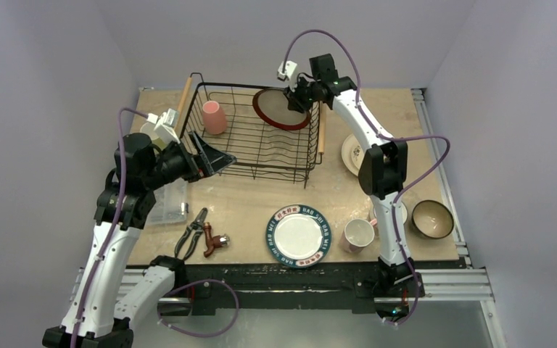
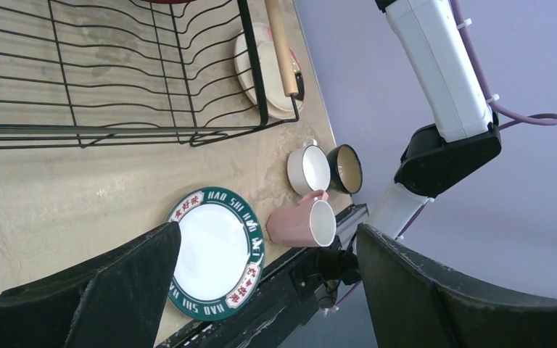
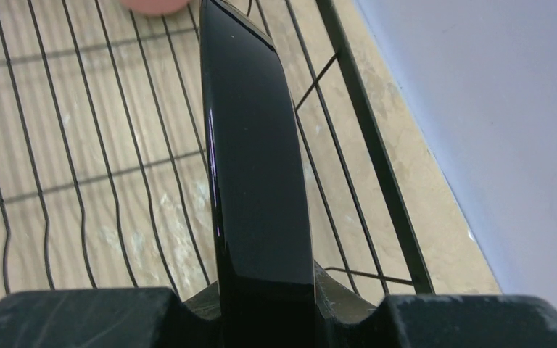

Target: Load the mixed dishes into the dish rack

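Observation:
A red-rimmed plate [image 1: 272,109] is tilted inside the back right of the wire dish rack [image 1: 254,165], my right gripper [image 1: 296,98] shut on it. In the right wrist view its dark face [image 3: 254,159] fills the middle between the fingers. My left gripper [image 1: 210,156] is open and empty over the rack's front left. A pink cup [image 1: 215,117] lies in the rack's left part. A green-rimmed plate [image 1: 298,235] rests in front of the rack, with a pink mug [image 2: 292,223], a white cup [image 2: 304,170] and a dark bowl [image 1: 432,219] to its right.
Stacked plates [image 1: 349,155] lie right of the rack, partly under my right arm. Pliers [image 1: 187,237], a brown fitting [image 1: 214,241] and a clear container [image 1: 167,205] lie at the front left. Bare table shows between rack and green-rimmed plate.

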